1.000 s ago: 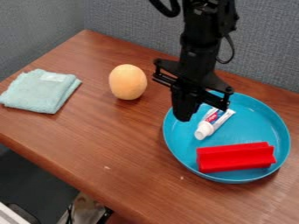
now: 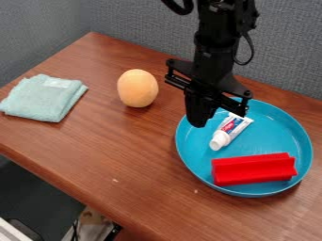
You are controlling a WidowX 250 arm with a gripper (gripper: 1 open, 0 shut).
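My black gripper [image 2: 198,113] hangs over the left rim of a blue plate [image 2: 272,133], shut, with nothing seen between its fingers. On the plate, just right of the gripper, lies a white toothpaste tube [image 2: 231,130] with coloured print. A red oblong object [image 2: 253,168] lies on the plate's front part. Left of the gripper, apart from it, an orange-tan egg-shaped object [image 2: 137,88] sits on the wooden table.
A folded pale teal cloth [image 2: 41,99] lies at the table's left edge. The wooden table [image 2: 113,169] is clear in the middle and front. A grey padded wall stands behind it; dark floor shows at lower left.
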